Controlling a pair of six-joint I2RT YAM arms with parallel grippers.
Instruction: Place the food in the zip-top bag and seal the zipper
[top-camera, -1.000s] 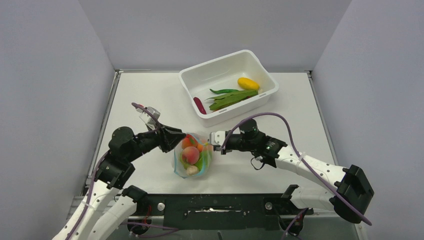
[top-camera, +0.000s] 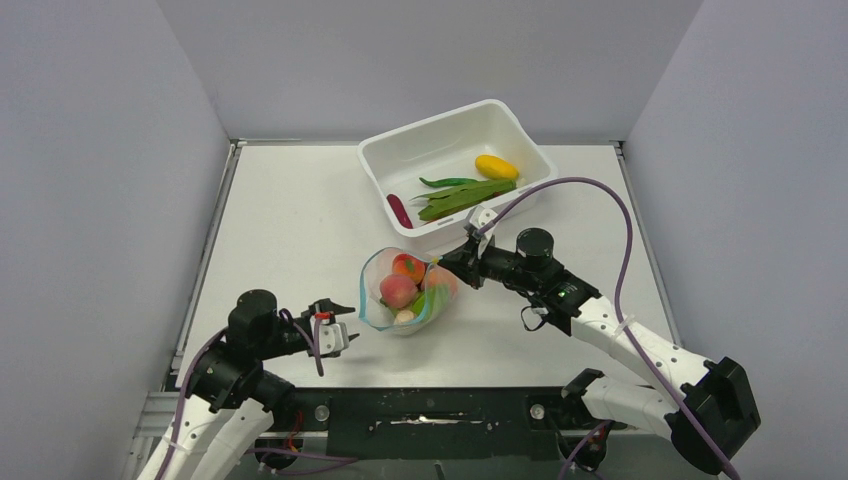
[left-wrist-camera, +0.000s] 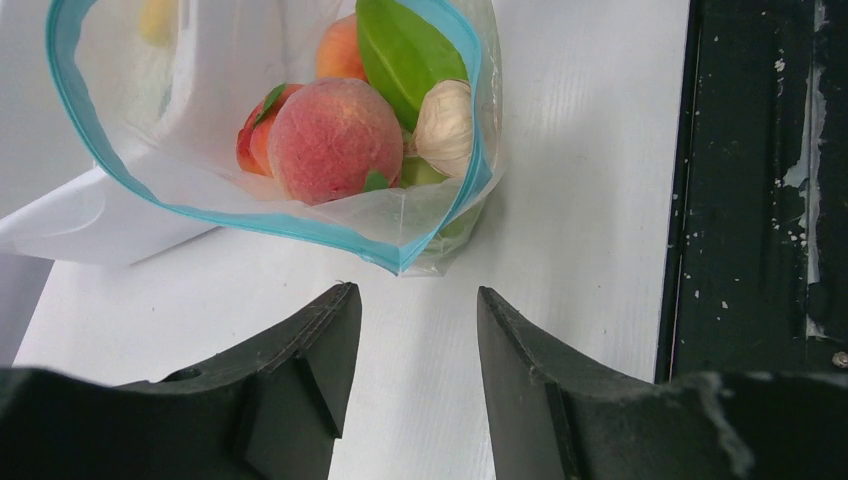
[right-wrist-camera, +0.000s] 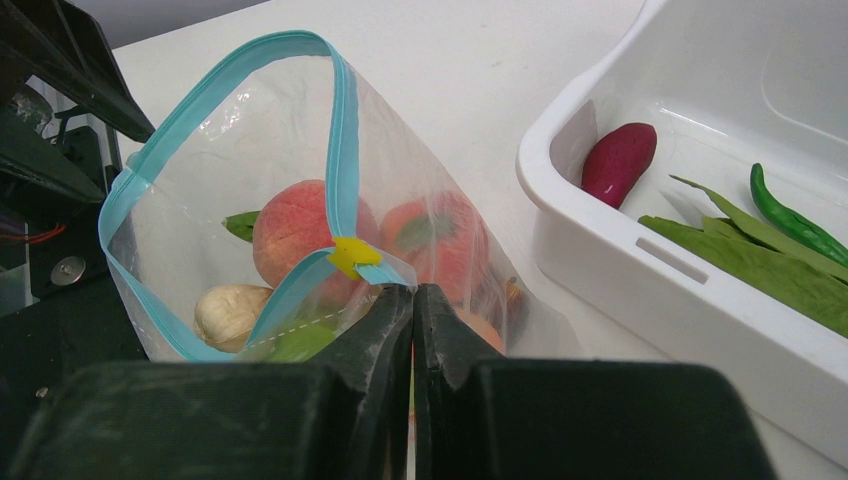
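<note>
The zip top bag (top-camera: 378, 310) holds peaches (left-wrist-camera: 335, 140), green produce (left-wrist-camera: 405, 50) and a pale onion-like bulb (right-wrist-camera: 230, 318), its blue-edged mouth gaping toward my left gripper (top-camera: 352, 322). That gripper is open and empty, a little short of the bag's near corner. My right gripper is shut at the bag's yellow zipper slider (right-wrist-camera: 352, 255) end, apparently pinching the thin edge there.
A white bin (top-camera: 375, 165) behind the bag holds a yellow vegetable (top-camera: 496, 167), a chilli, leafy greens and a purple vegetable (right-wrist-camera: 618, 160). Bare table lies left and right. The table's front edge is close by.
My left gripper swung down from above the bag to its front left. My right gripper moved back and right, and the bag's top went with it.
</note>
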